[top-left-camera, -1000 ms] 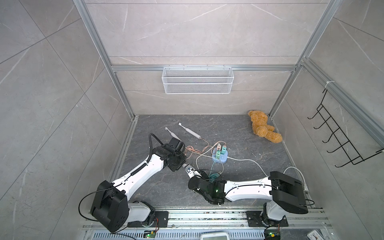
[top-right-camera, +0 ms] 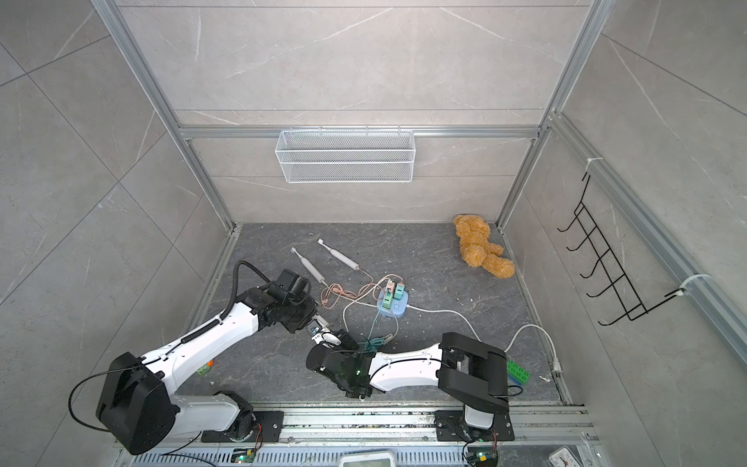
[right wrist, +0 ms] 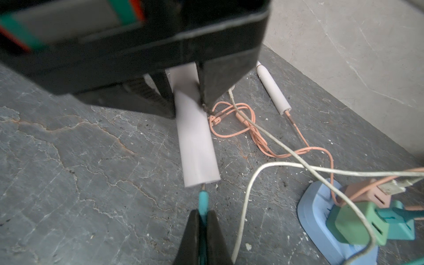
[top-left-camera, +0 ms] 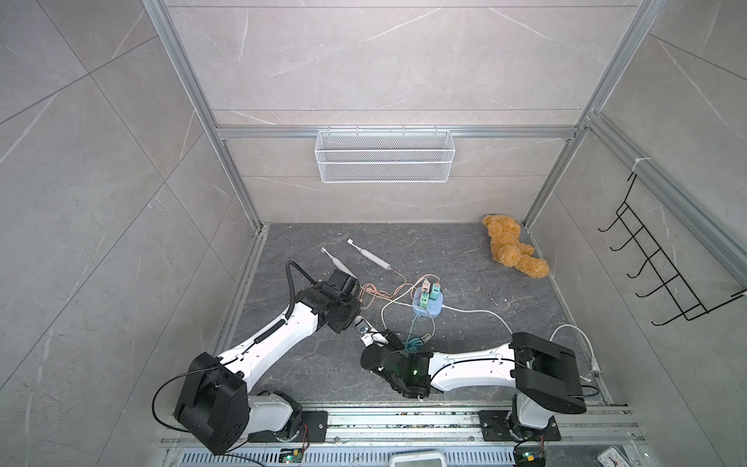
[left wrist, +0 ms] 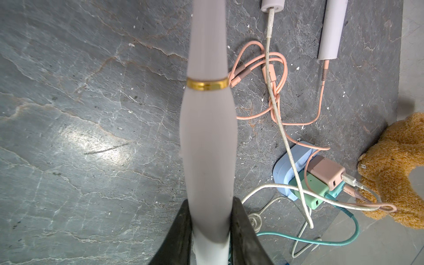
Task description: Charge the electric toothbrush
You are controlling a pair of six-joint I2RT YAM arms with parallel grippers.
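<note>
In the left wrist view, a pale toothbrush (left wrist: 208,145) with a gold ring stands between the fingers of my left gripper, which is shut on its handle. The handle's lower end (right wrist: 201,163) points down toward my right gripper in the right wrist view. That gripper is shut on a teal cable plug (right wrist: 203,201). The plug's thin metal tip is right at the handle's end face; whether it is inside the socket I cannot tell. Both grippers meet over the left-middle floor, their fingertips mostly hidden in the top views.
Two more toothbrushes (top-left-camera: 369,254) lie at the back, with cables at their ends. A blue power strip (top-left-camera: 427,304) with pink and green adapters sits to the right, loose white and pink cables around it. A teddy bear (top-left-camera: 513,247) lies back right. Floor at front left has a small colourful object on it.
The right arm has shifted slightly left, bringing its gripper closer to the left one. The left arm is nearly still.
</note>
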